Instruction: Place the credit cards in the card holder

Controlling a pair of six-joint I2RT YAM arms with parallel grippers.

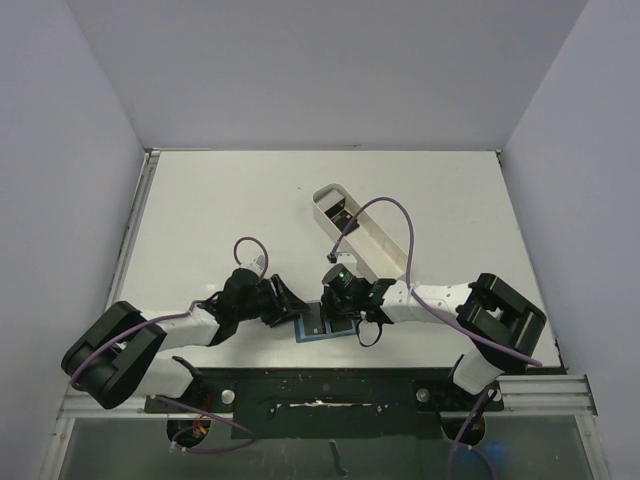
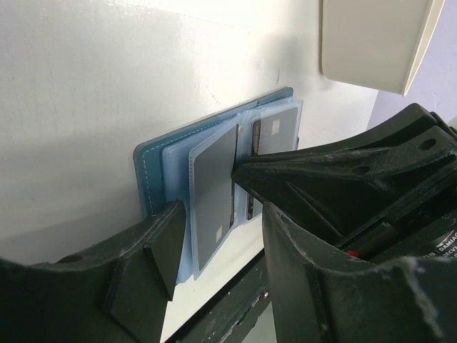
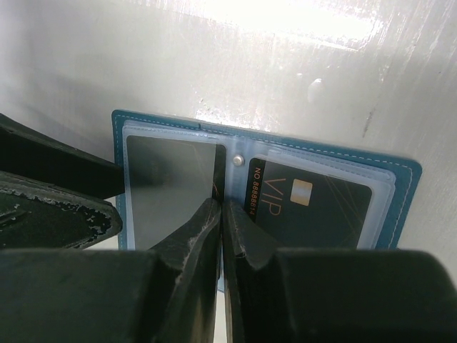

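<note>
The open blue card holder (image 1: 310,333) lies near the table's front edge, with cards in clear sleeves: a grey card (image 2: 213,193) and a black VIP card (image 3: 307,207). My right gripper is down on the holder's middle, shut at the grey card's inner edge beside the VIP card; what lies between its fingertips is hard to see. My left gripper is at the holder's outer side, fingers apart around the edge of the grey-card side.
A long white tray (image 1: 375,245) with several cards at its far end stands behind the holder. The table's left and back right are clear.
</note>
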